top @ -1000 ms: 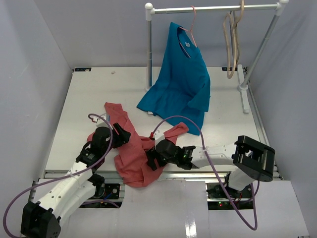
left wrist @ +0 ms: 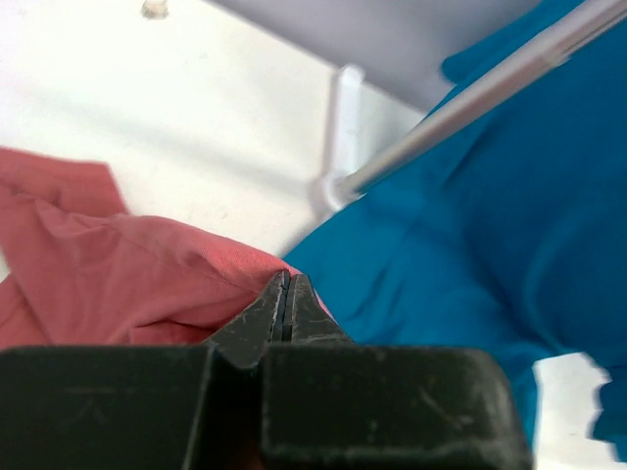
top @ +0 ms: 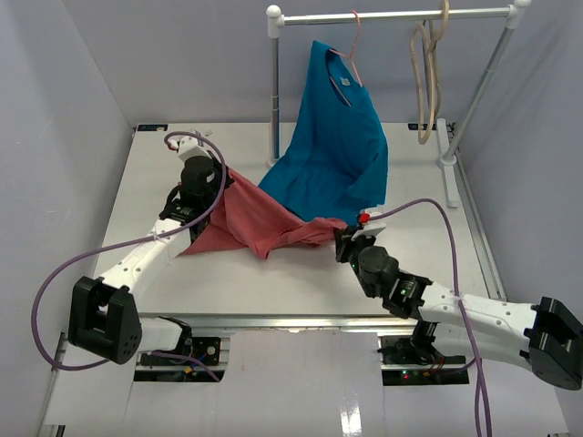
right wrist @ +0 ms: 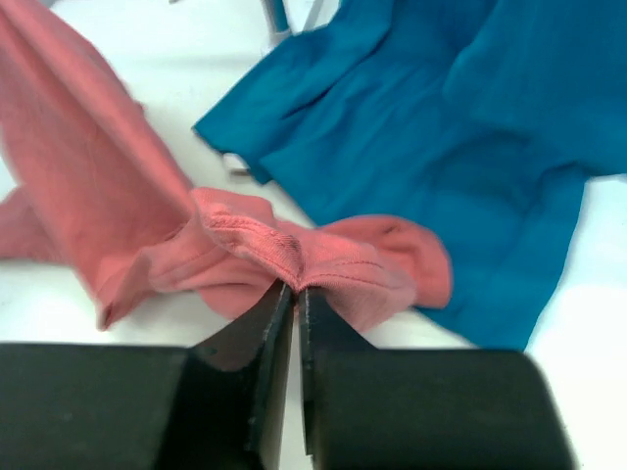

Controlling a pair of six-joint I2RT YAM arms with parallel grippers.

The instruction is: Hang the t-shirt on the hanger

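A red t-shirt (top: 255, 218) is stretched between my two grippers. My left gripper (top: 208, 168) holds it raised at the upper left; in the left wrist view its fingertips (left wrist: 279, 304) are closed on the red cloth. My right gripper (top: 349, 235) is shut on the shirt's right end, bunched at its fingertips in the right wrist view (right wrist: 296, 294). A blue t-shirt (top: 332, 146) hangs from a pink hanger (top: 357, 41) on the white rack, its lower part lying on the table.
The white rail (top: 319, 19) spans the back, with beige hangers (top: 421, 82) at its right. The rack's post (top: 275, 91) stands behind the red shirt. Bare table (top: 264, 291) shows along the front.
Both grippers have moved up and apart, the left farther back, the right to the right. The red shirt has been pulled from the front edge toward the back and stretched between them.
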